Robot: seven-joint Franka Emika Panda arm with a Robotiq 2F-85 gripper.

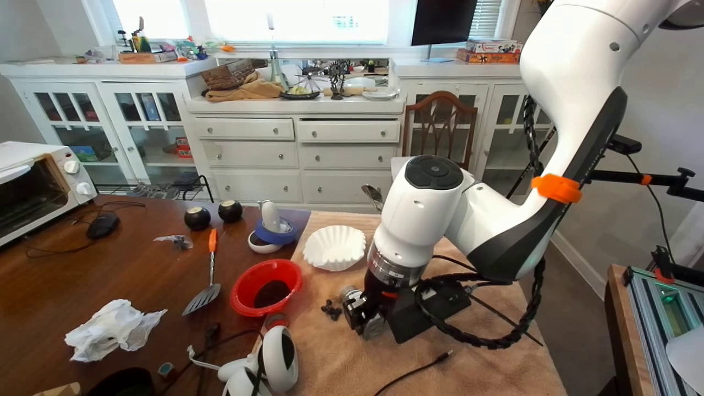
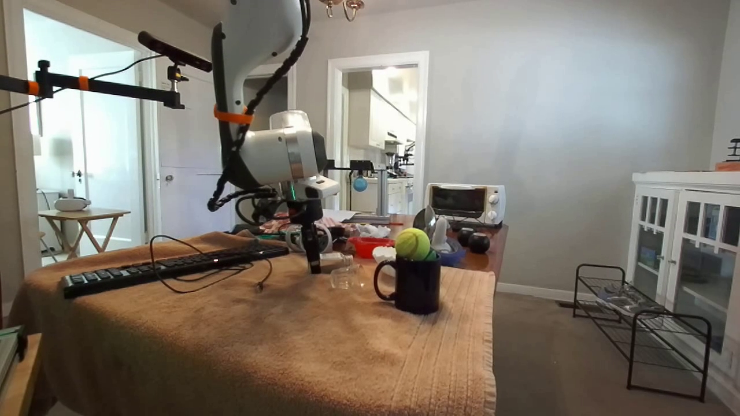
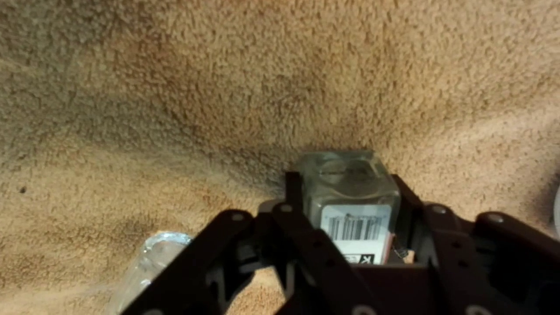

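Note:
In the wrist view, a small clear squared jar [image 3: 350, 183] with a white barcode label is between the fingers of my gripper, which is shut on it. Tan towel lies right beneath. A second clear glass piece [image 3: 152, 262] rests on the towel at the lower left, partly behind the gripper. From exterior view 1, my gripper [image 1: 361, 317] points down over the towel, with clear glass [image 1: 374, 326] at its tips. Exterior view 2 has the black fingers [image 2: 315, 262] low at the towel, beside a clear jar [image 2: 344, 278].
A white fluted bowl [image 1: 334, 248] stands behind the gripper, and a red bowl [image 1: 244, 292] to its left. Small dark pieces [image 1: 331, 309] lie close by. A black mug [image 2: 418, 285] holds a tennis ball [image 2: 413, 244]. A keyboard [image 2: 173, 267] and cables occupy the towel's other side.

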